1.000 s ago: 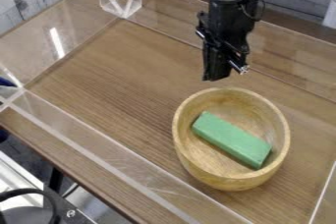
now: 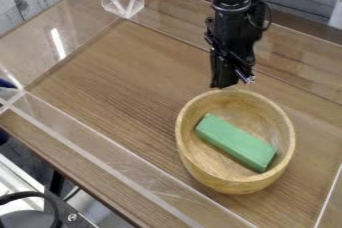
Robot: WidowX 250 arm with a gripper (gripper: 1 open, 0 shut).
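Note:
A wooden bowl (image 2: 201, 162) sits at the lower right of the camera view, holding a green rectangular block (image 2: 235, 142) that lies slanted inside it. The black gripper (image 2: 222, 80) hangs just above and behind the bowl's far rim, apart from the green block. Its fingertips are small and dark; it looks shut, with nothing visible between them.
The wooden table (image 2: 107, 82) is mostly clear to the left and at the back. A clear angular plastic piece (image 2: 123, 0) stands at the back left. Clear strips run along the left and front edges, and a black cable lies at the lower left corner.
The gripper has shifted and turned slightly over the last second, staying above the bowl's far side. The bowl and green block have not visibly moved.

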